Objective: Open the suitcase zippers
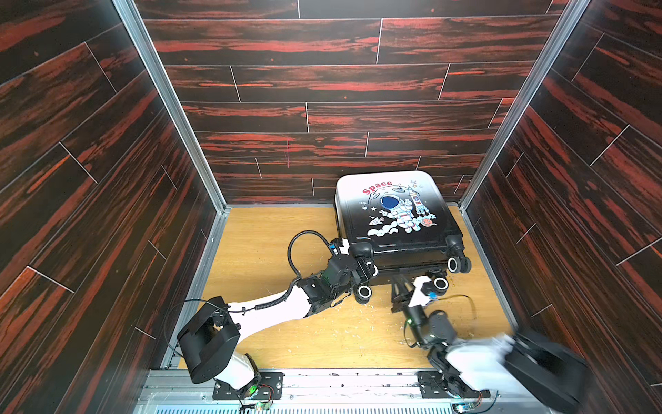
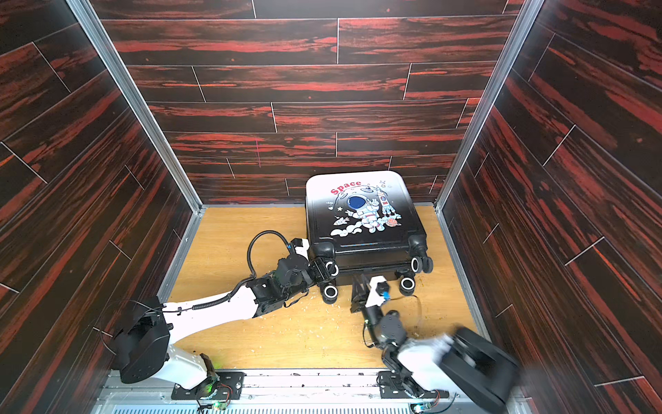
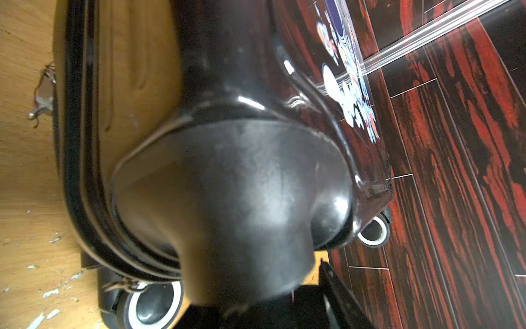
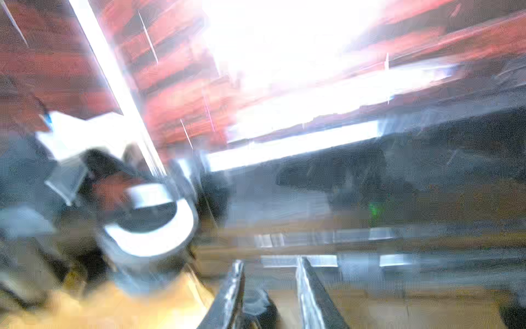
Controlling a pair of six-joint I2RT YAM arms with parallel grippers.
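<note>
A black suitcase (image 1: 400, 241) with a printed astronaut lid lies flat, wheels toward the arms. My left gripper (image 1: 362, 265) is at its front-left corner, shut on the black wheel housing (image 3: 230, 203), which fills the left wrist view. A zipper pull (image 3: 43, 112) hangs on the seam beside it. My right gripper is part open below the front edge between the wheels, nothing visible between its fingers; the right wrist view is motion-blurred.
Bare wooden floor (image 1: 262, 227) is clear left of the suitcase. Dark panelled walls (image 1: 565, 172) enclose the space at back and sides.
</note>
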